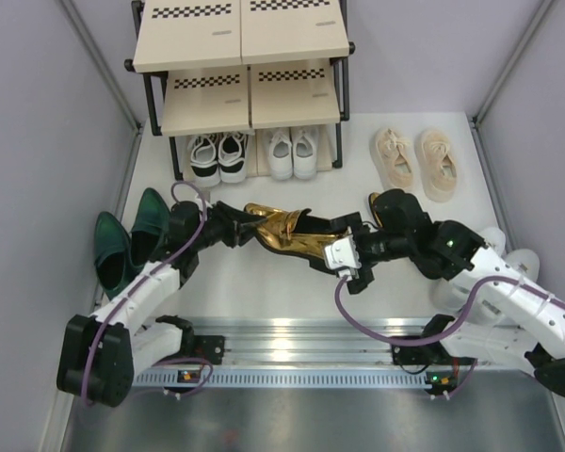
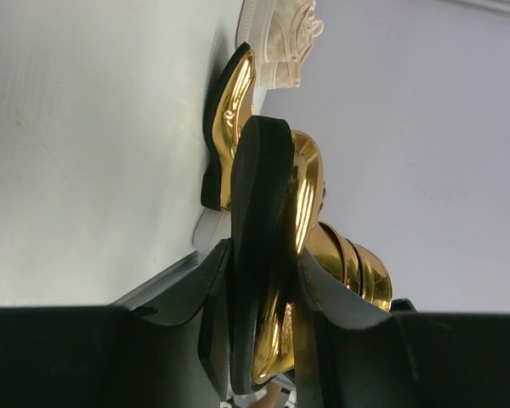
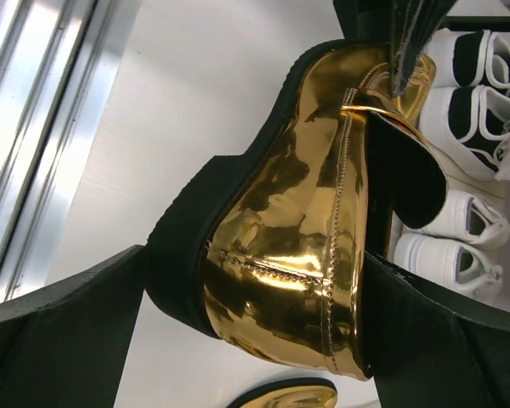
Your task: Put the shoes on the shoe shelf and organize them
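A gold shoe with black sole (image 1: 281, 229) is held off the floor between my arms. My left gripper is shut on its toe end. My right gripper surrounds the heel end with widely spread fingers; whether they press on it is unclear. The other gold shoe (image 2: 228, 127) lies on the floor at the right, partly under the right arm in the top view. The shelf (image 1: 292, 94) holds black-and-white sneakers (image 1: 204, 155) and white sneakers (image 1: 304, 151) on its lowest level; the boards above show empty.
Green shoes (image 1: 113, 250) lie at the far left, beige shoes (image 1: 438, 165) at the back right, and white shoes (image 1: 494, 301) at the front right beneath the right arm. The middle floor (image 1: 245, 292) is clear.
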